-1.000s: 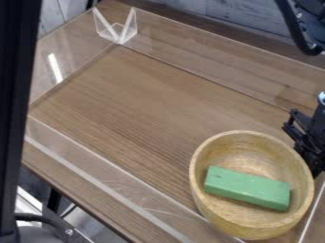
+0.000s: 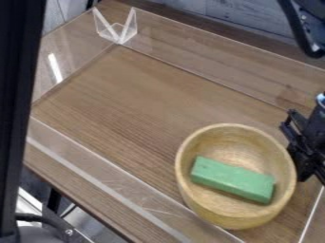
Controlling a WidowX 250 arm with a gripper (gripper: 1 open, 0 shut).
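A pale wooden bowl (image 2: pixel 216 142) sits at the lower right of the wooden tray, holding a green block (image 2: pixel 231 178) that lies lengthwise inside it. My black gripper (image 2: pixel 299 150) is at the right edge, beside the bowl's upper right rim and partly out of frame. Its fingers are too dark and cropped to read clearly; I see nothing held between them.
The tray floor (image 2: pixel 127 104) is bare to the left and behind the bowl. A clear plastic bracket (image 2: pixel 116 28) sits at the back left. Black frame parts line the left side and top right corner.
The bowl, with the green block inside, has shifted left and slightly up in the view. My gripper has moved slightly left beside it.
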